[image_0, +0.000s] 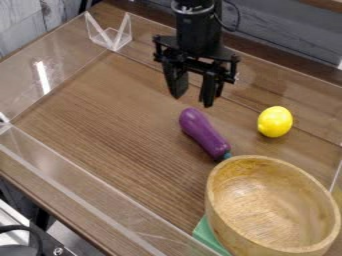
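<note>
A black robot arm hangs from the top centre of the camera view, its gripper (193, 82) open above the middle of the table, with nothing seen between its fingers. A purple eggplant (201, 132) lies just below the gripper, apart from it. A yellow lemon-like object (274, 121) sits to the right. A large tan bowl (271, 208) fills the lower right, on top of a green item (206, 233).
The wooden table (94, 140) is otherwise clear on the left and middle. A clear plastic holder (110, 30) stands at the back left. Raised edges border the back and left, and a black cable lies at the bottom left.
</note>
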